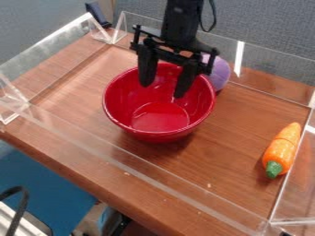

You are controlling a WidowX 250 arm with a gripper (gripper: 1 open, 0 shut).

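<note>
My black gripper [165, 77] hangs over the red bowl [153, 122], its two fingers wide apart with nothing visible between them, the tips near the top of the bowl. Behind the bowl, partly hidden by the gripper, is a purple round object [216, 76]. An orange toy carrot [281, 149] with a green tip lies on the right of the wooden table.
The wooden table top [123, 175] is bordered by clear low walls along its edges. Its left part and front are bare. A blue floor and some cables show at the lower left.
</note>
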